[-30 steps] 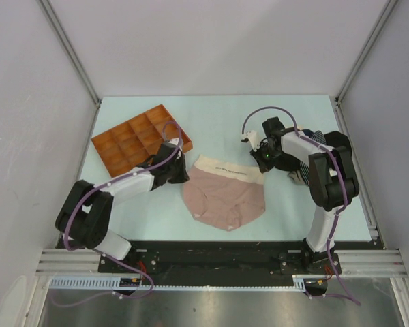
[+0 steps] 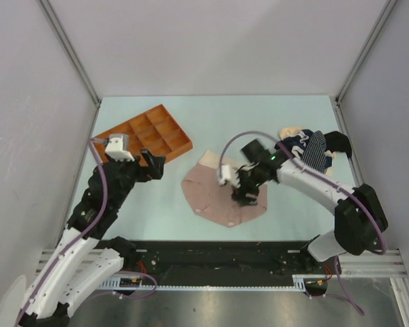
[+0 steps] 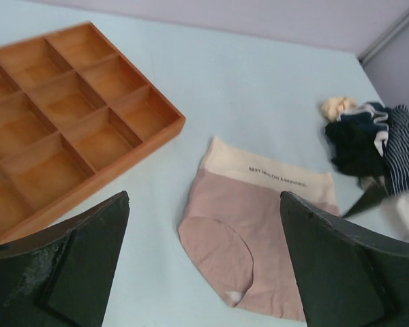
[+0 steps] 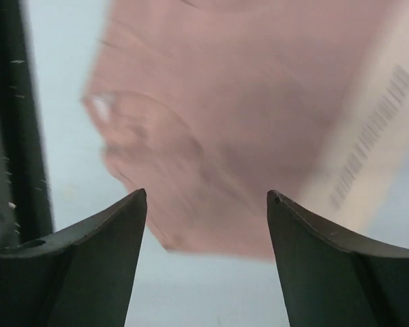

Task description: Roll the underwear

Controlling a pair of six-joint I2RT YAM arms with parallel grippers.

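Observation:
The pink underwear [image 2: 204, 187] with its cream waistband [image 3: 273, 170] lies flattened on the table, centre front. My right gripper [image 2: 245, 193] hangs over it, open and motion-blurred; in the right wrist view the blurred cloth [image 4: 218, 136] fills the space beyond its fingertips, with none visibly held. My left gripper [image 2: 151, 165] stands open to the left of the underwear, near the wooden box, nothing between its fingers.
A wooden compartment box [image 2: 146, 133] sits back left. A pile of dark, striped and beige clothing [image 2: 315, 151] is at right. The back middle of the table is clear. The dark front edge borders the table.
The right gripper has swept left and toward the front over the underwear, away from the clothing pile. The left gripper has moved left, away from the underwear's edge.

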